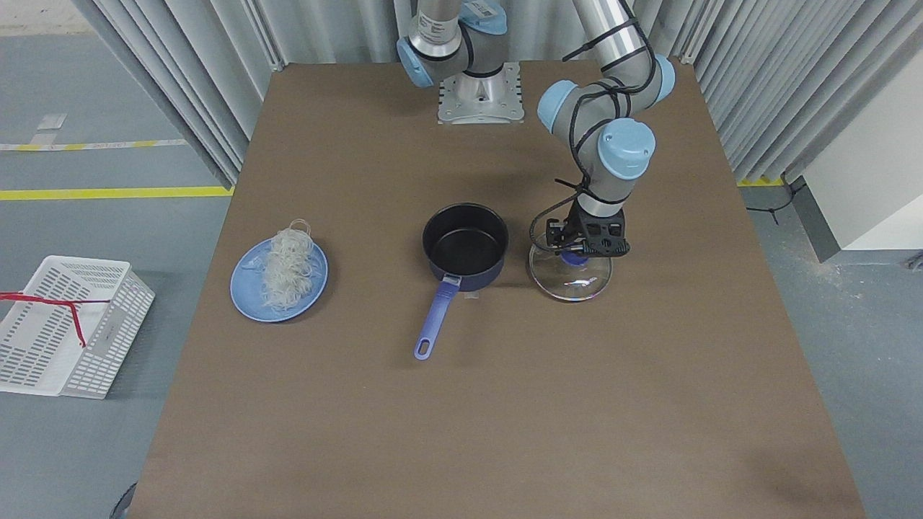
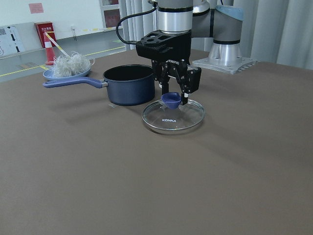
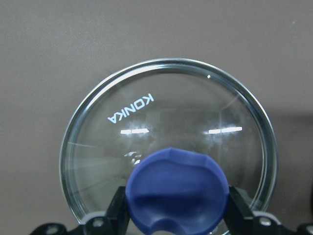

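Note:
A glass lid [image 2: 161,120] with a blue knob [image 3: 177,188] rests on or just over the table to the right of an open dark blue saucepan [image 1: 464,238], whose blue handle points toward the front. My gripper [image 2: 174,98] is down at the lid, shut on the knob, one finger on each side of it in the wrist view. The lid's clear rim [image 3: 68,161] shows whole in the left view, printed KONKA.
A blue plate [image 1: 247,290] with white stringy stuff [image 1: 287,268] lies left of the pan. The front and right of the table [image 1: 519,415] are clear. A white crate [image 1: 104,346] stands on the floor at left.

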